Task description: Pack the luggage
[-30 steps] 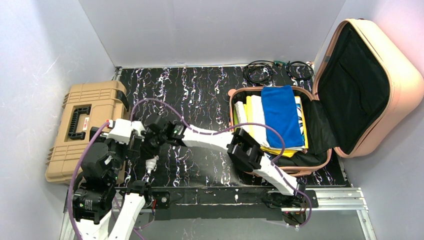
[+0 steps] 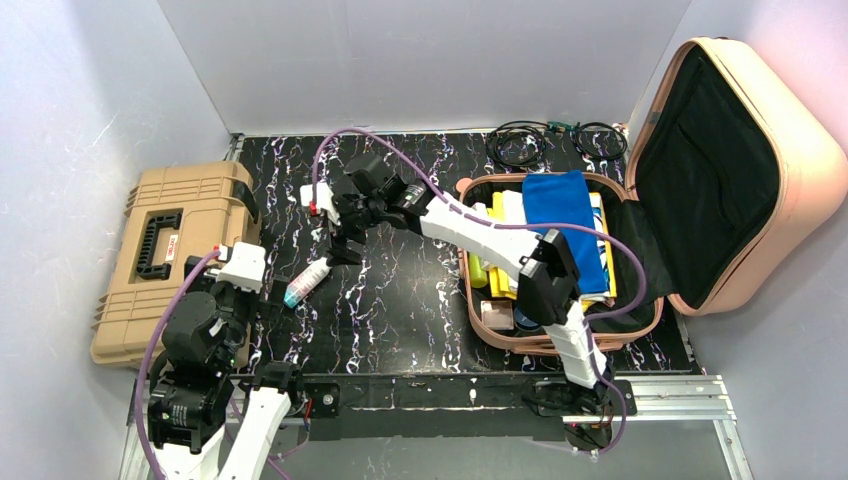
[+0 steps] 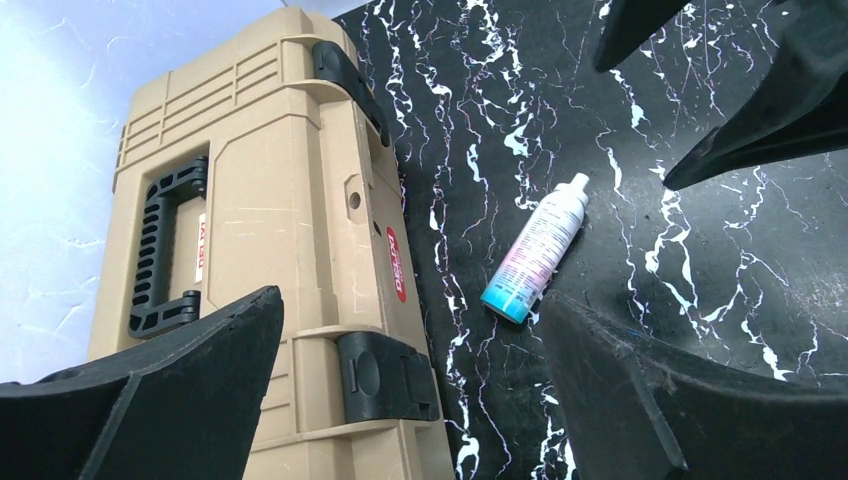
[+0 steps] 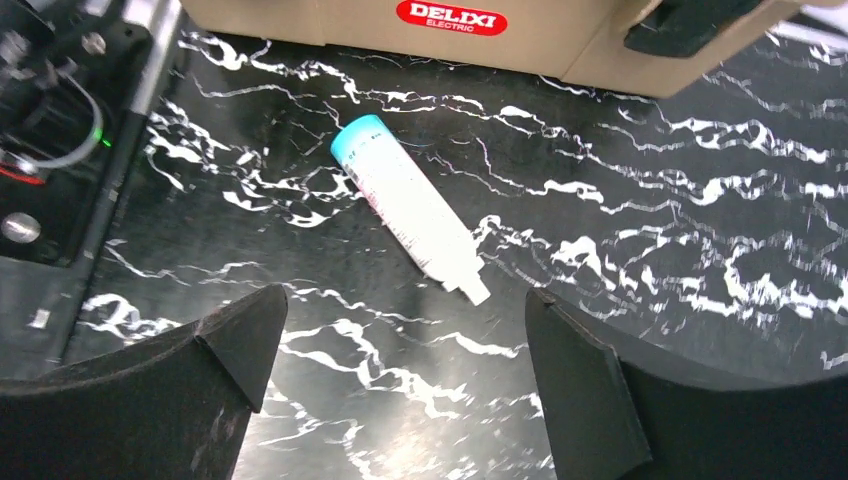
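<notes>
A white spray bottle with a teal base (image 2: 307,283) lies on its side on the black marbled table, its nozzle toward the upper right in the top view. In the right wrist view the bottle (image 4: 408,200) lies ahead of my right gripper, whose fingers stand wide open and apart from it. My left gripper is also open and empty, above the tan case's edge, with the bottle (image 3: 540,247) beyond its fingers. The open pink suitcase (image 2: 470,310) holds a blue cloth (image 2: 562,215), white and yellow cloths, a green bottle (image 2: 479,270) and a small box (image 2: 497,315).
The tan hard case (image 2: 190,190) takes up the table's left side, close to the bottle. Coiled black cables (image 2: 517,145) lie behind the suitcase. My right arm (image 2: 470,228) reaches across the suitcase's left side. Bare table lies between case and suitcase.
My right gripper has moved away from the case, rightward and toward the back. The bottle now lies turned, its nozzle toward the upper right instead of the front. The left arm has barely moved.
</notes>
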